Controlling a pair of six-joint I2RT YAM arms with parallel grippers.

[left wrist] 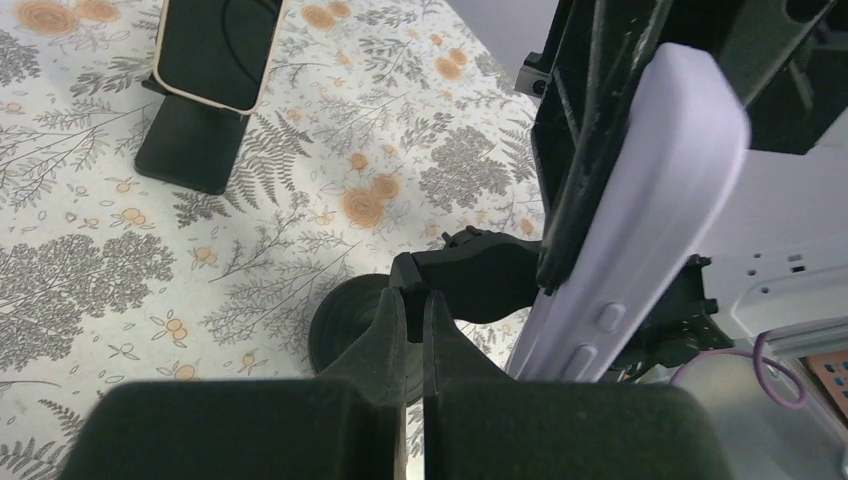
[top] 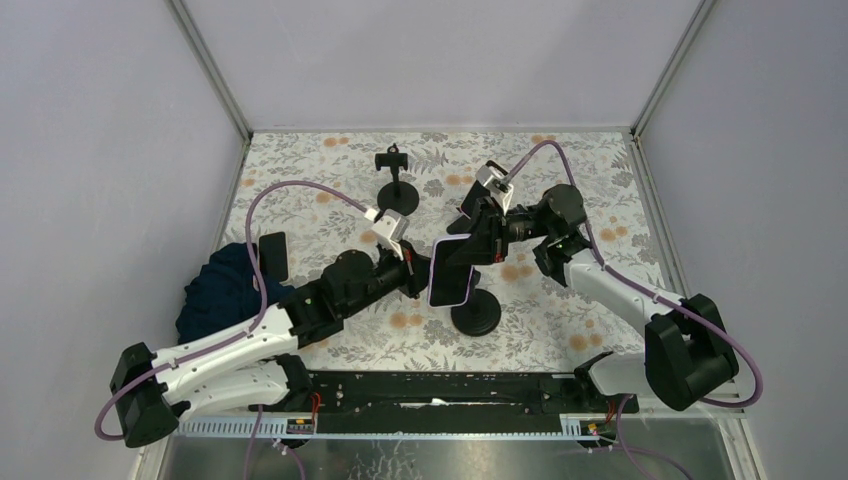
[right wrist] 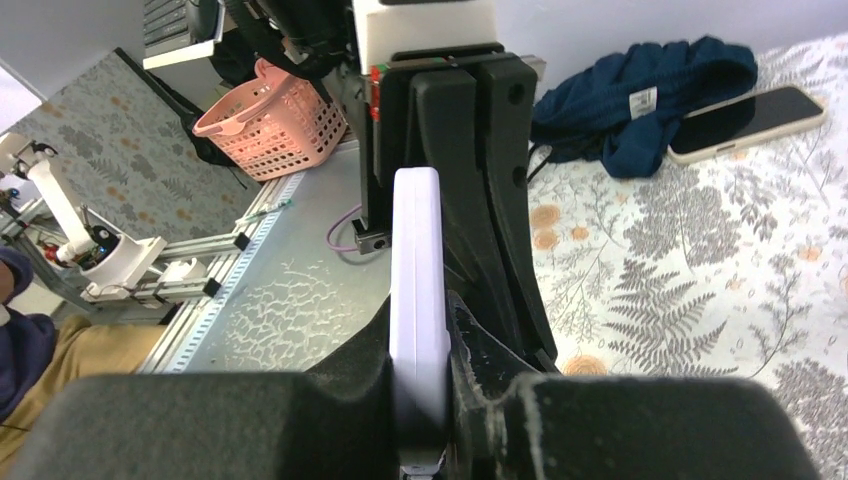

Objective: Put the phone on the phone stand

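Observation:
My right gripper point(top: 476, 240) is shut on the lavender-edged phone point(top: 448, 283), held upright above the front black stand point(top: 476, 315). In the right wrist view the phone's edge point(right wrist: 418, 260) is between the fingers. My left gripper is shut on the upper part of that stand point(left wrist: 470, 275), its fingertips just left of the phone point(left wrist: 625, 220); the stand's round base point(left wrist: 335, 325) is partly hidden below.
A second stand point(top: 398, 196) stands at the back. Another stand with a phone point(left wrist: 210, 45) is partly behind the right arm. A navy cloth point(top: 215, 295) and a phone point(top: 273, 255) lie at the left.

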